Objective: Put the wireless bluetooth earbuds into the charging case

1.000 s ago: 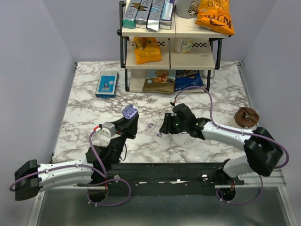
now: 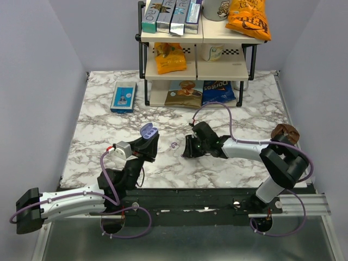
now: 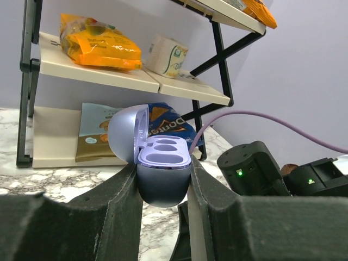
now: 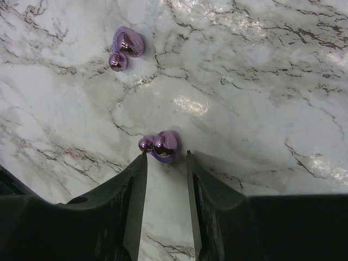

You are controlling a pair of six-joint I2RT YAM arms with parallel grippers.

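The lilac charging case (image 3: 163, 168) is held up above the table with its lid raised. My left gripper is shut on its lower body, and both wells in the case look empty. On the marble lie two shiny purple earbuds. The nearer earbud (image 4: 165, 144) sits just beyond and between the fingertips of my right gripper, which is part open with nothing clasped. Farther off lies the other earbud (image 4: 127, 44), clear of the fingers. From above, my right gripper (image 2: 186, 156) covers most of the nearer earbud, while the farther earbud (image 2: 174, 145) shows beside it.
A shelf rack (image 2: 223, 68) with snack bags and boxes stands at the back. A blue box (image 2: 123, 97) lies at the back left, and a brown round object (image 2: 285, 134) at the right. Marble around the earbuds is free.
My right arm has moved left and slightly down in the top view, bringing its fingers over the nearer earbud. The left arm and the case have hardly moved.
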